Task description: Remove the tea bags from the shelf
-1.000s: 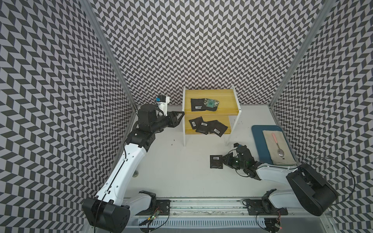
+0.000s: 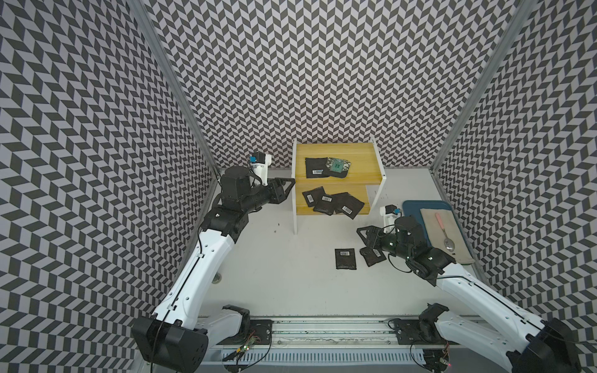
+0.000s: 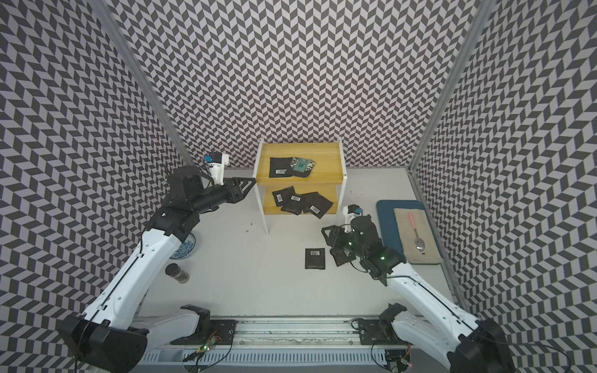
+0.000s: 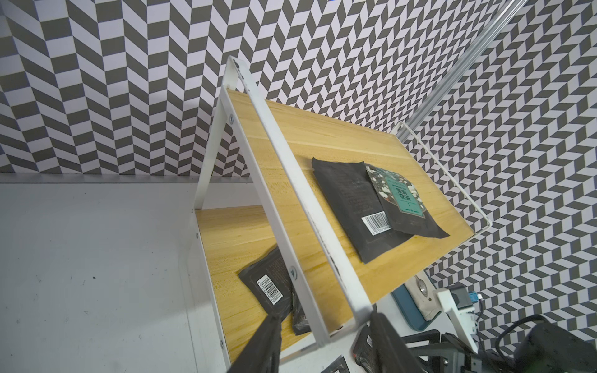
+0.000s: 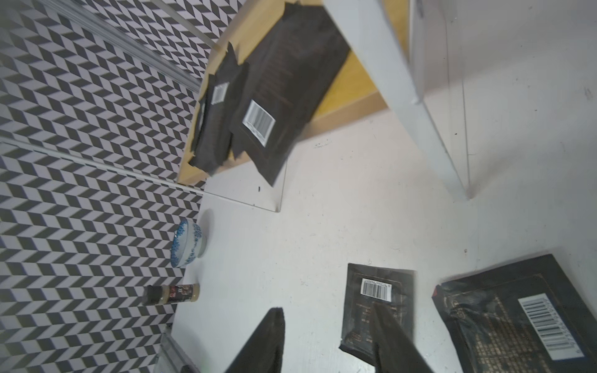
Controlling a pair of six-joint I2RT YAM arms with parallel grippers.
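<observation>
The two-tier wooden shelf point(image 2: 307, 149) stands at the middle back. On its upper board lies a black tea bag point(image 4: 348, 199), partly overlapped by a tea bag with a green label point(image 4: 404, 202). Several black tea bags point(image 2: 351, 205) lie overlapping on the lower board. Two more are on the table: one flat tea bag point(image 5: 377, 310) and, to its right, another tea bag point(image 5: 519, 317). My right gripper hangs over the table near them, fingers apart and empty. My left gripper is beside the shelf's left frame, also open with nothing held.
At the right, a blue tray point(image 2: 410, 208) holds a beige cloth with a spoon point(image 2: 445, 233). A blue-patterned bowl point(image 3: 184, 246) and a dark-capped jar point(image 3: 177, 273) stand at the left. White shelf legs point(image 5: 398, 80) rise near the right gripper. The front-middle table is clear.
My right arm has risen and its gripper has lifted off the table, uncovering the second tea bag lying there. The left arm has stayed put.
</observation>
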